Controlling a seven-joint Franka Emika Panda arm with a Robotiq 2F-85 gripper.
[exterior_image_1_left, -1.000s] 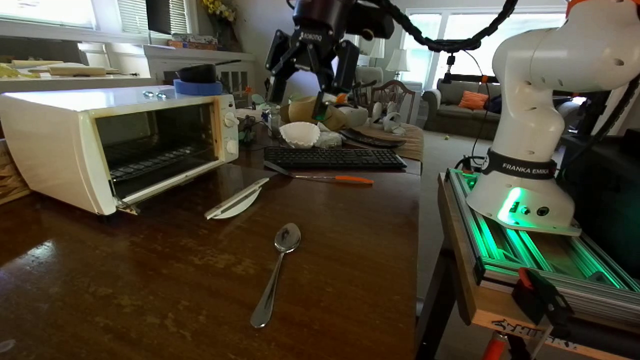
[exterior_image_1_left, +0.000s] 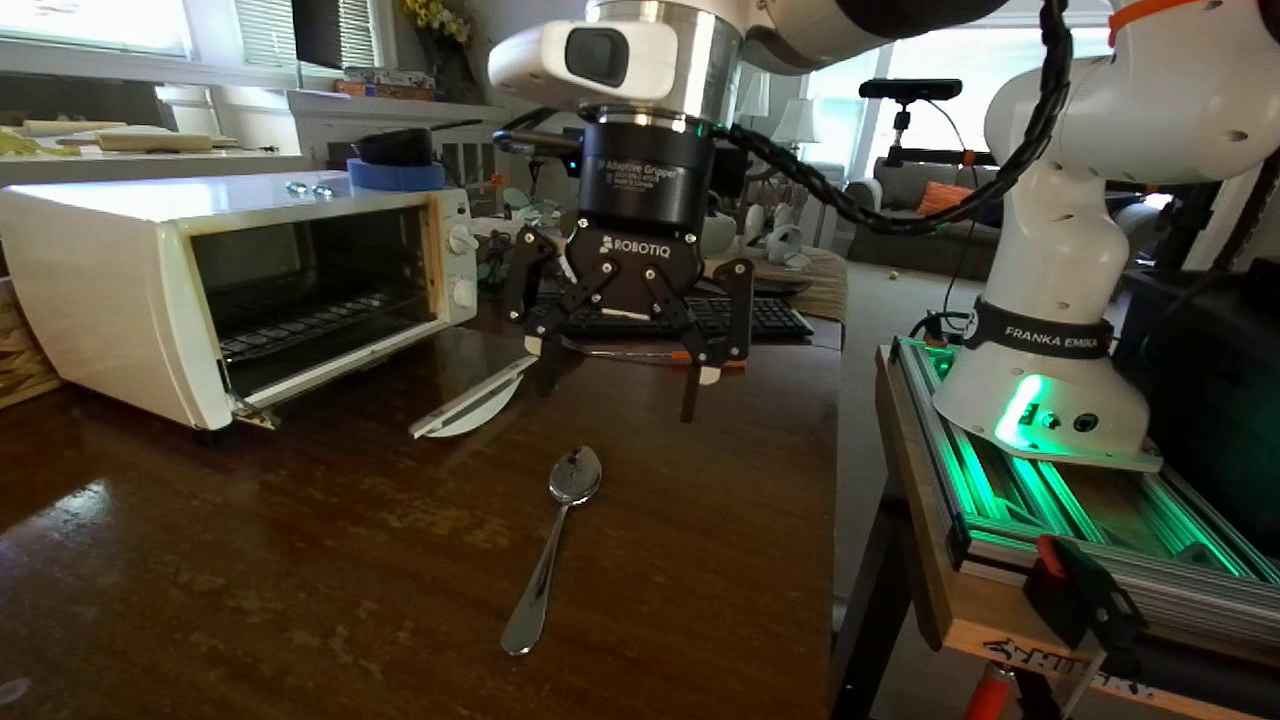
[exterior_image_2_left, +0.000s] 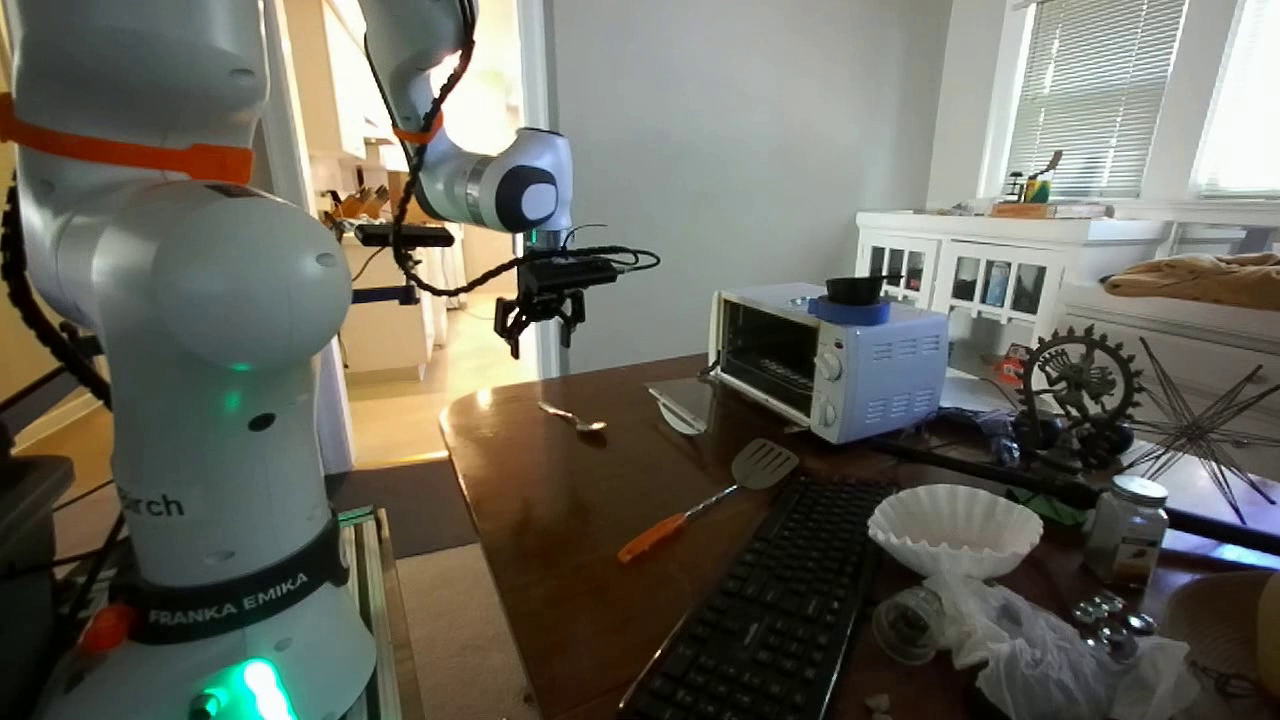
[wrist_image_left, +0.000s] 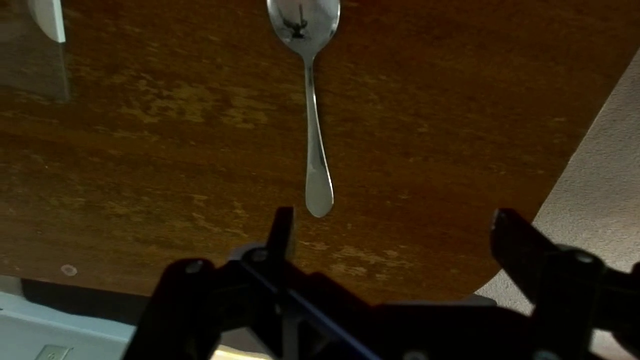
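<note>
A metal spoon (exterior_image_1_left: 546, 564) lies flat on the brown wooden table, its bowl towards the keyboard in exterior view 1. My gripper (exterior_image_1_left: 618, 390) hangs above the table, pointing down, open with nothing between its fingers. In the wrist view the spoon (wrist_image_left: 314, 129) stretches away from the gripper, with its handle end nearest and a little right of the left fingertip. Exterior view 2 has the gripper (exterior_image_2_left: 542, 342) well above the tabletop, over the side where the spoon (exterior_image_2_left: 571, 415) lies. No contact with the spoon shows.
A white toaster oven (exterior_image_2_left: 828, 360) with its door down stands at the table's far side, a pan (exterior_image_2_left: 854, 289) on top. A spatula (exterior_image_2_left: 708, 502), a keyboard (exterior_image_2_left: 768, 600) and a paper coffee filter (exterior_image_2_left: 954, 532) occupy the other end. Bare table surrounds the spoon.
My gripper has come down and nearer to the camera in exterior view 1, turning from a tilted pose to point straight down. The spoon has not moved.
</note>
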